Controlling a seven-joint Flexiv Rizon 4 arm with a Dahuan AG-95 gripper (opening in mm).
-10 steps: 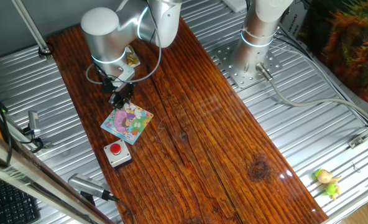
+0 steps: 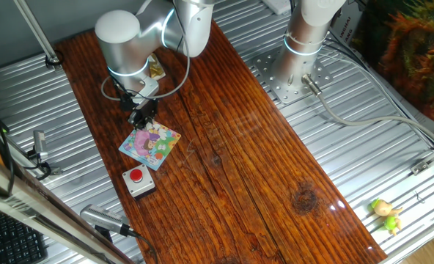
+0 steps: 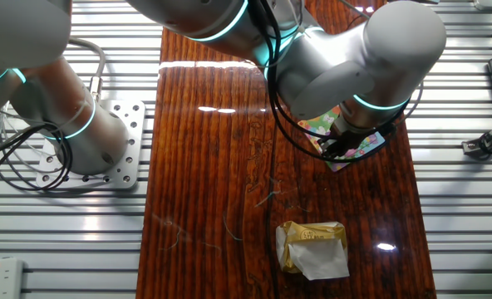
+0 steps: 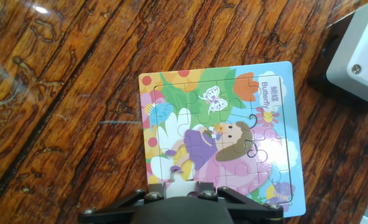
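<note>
A square butterfly puzzle (image 4: 224,134) lies flat on the wooden table, its picture of a winged girl and flowers mostly filled with pieces. My gripper reaches over the puzzle's near edge in the wrist view, with its dark fingertips (image 4: 207,193) a little apart. A pale, piece-shaped patch (image 4: 181,186) shows between them; whether it is a held piece or bare puzzle base I cannot tell. From exterior view 1, the gripper (image 2: 139,120) points down at one corner of the puzzle (image 2: 149,144). In exterior view 2 the arm partly covers the puzzle (image 3: 319,124).
Close beside the puzzle stands a white box with a red button (image 2: 136,175). A gold and white packet (image 3: 312,249) lies on the table behind the arm. The arm's base (image 2: 294,73) stands off the table. The table's middle is clear.
</note>
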